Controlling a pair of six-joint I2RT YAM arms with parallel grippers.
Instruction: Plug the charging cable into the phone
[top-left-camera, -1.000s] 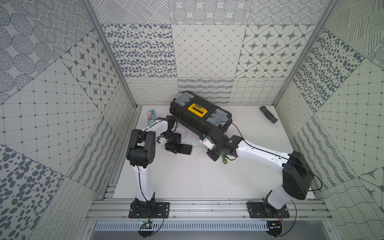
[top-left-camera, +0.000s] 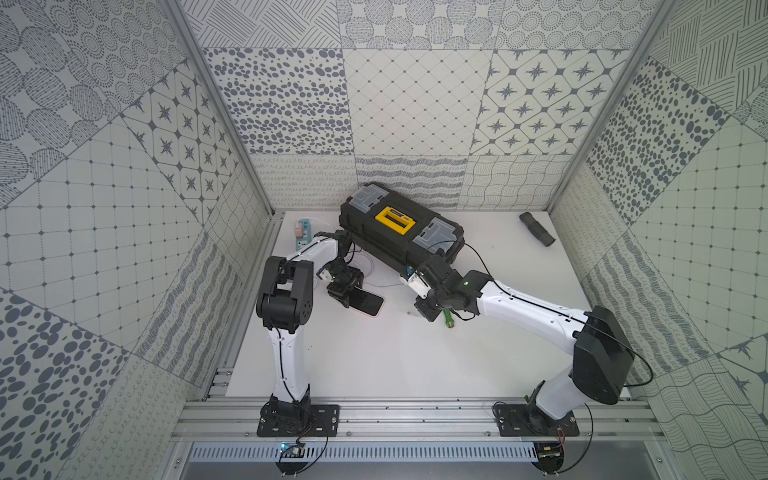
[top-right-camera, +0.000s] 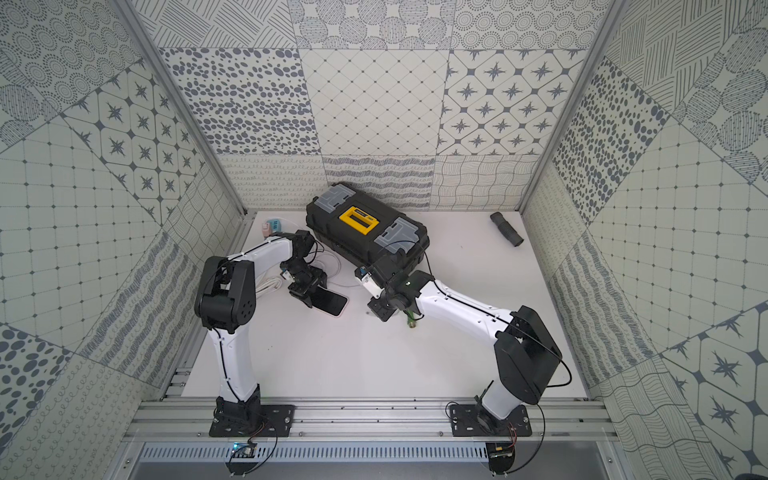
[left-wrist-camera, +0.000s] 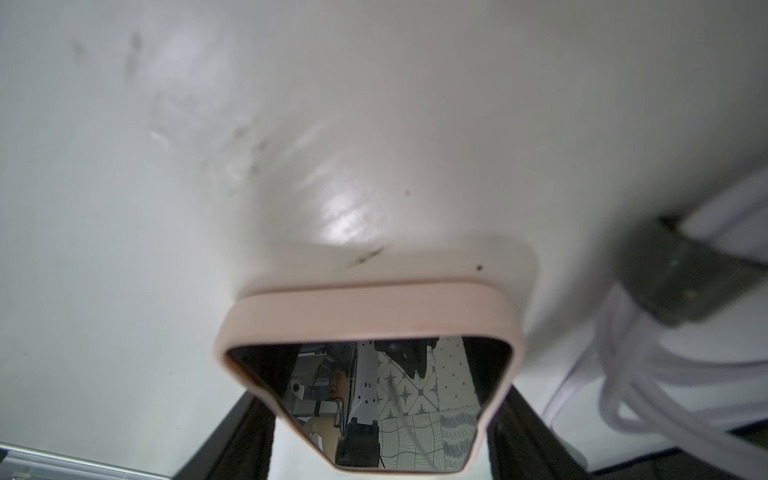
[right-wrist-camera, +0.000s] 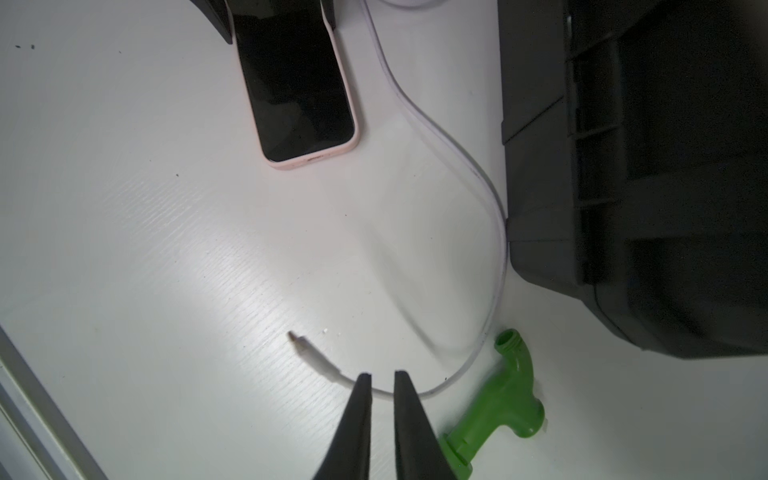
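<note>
The black-screened phone in a pink case (right-wrist-camera: 296, 88) lies face up, its port end toward the right arm. My left gripper has one finger along each long side of the phone's far half; whether both press on it cannot be told. In the right wrist view the white charging cable (right-wrist-camera: 472, 164) curves round from beside the toolbox. My right gripper is shut on the cable just behind its plug (right-wrist-camera: 316, 357), which sticks out to the left of the fingers, blurred.
A black toolbox (top-left-camera: 400, 225) stands behind both grippers. Close to the right fingers lies a green pipe-shaped piece (right-wrist-camera: 496, 404). Bundled white cable with a dark tie (left-wrist-camera: 688, 272) sits beside the left gripper. The front of the table is clear.
The phone has turned clockwise, its port end swinging toward the table's front, and the left gripper has turned with it. The right arm has shifted only slightly.
</note>
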